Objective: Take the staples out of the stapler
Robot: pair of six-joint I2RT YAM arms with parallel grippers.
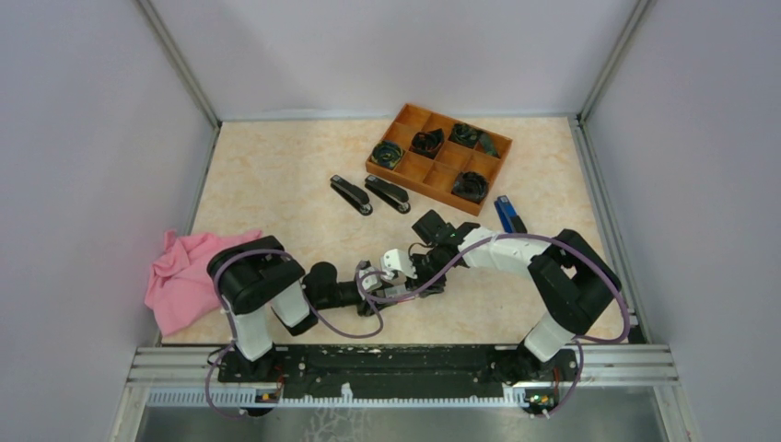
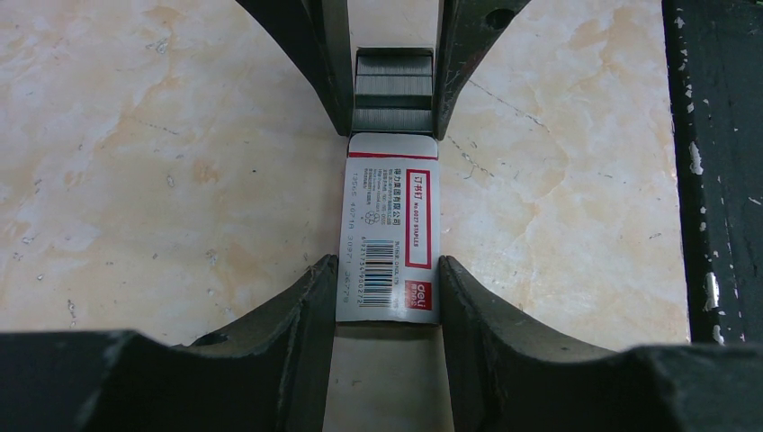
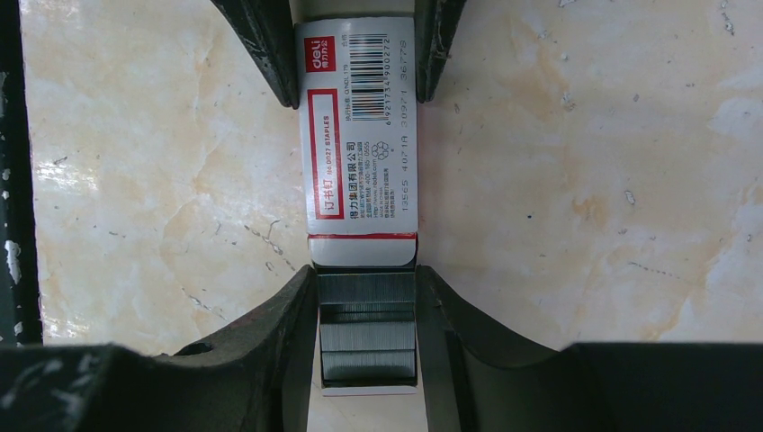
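Both grippers meet low at the front middle of the table. A white deli staples box lies lengthwise between them, its inner tray of staple strips pulled out at one end. My left gripper is shut on the white box. In the left wrist view my right gripper's fingers hold the exposed tray, and in the right wrist view my right gripper is shut on that tray of staples.
Two black staplers and a blue stapler lie behind the arms. A wooden compartment tray with dark coiled items stands at the back. A pink cloth lies at the left.
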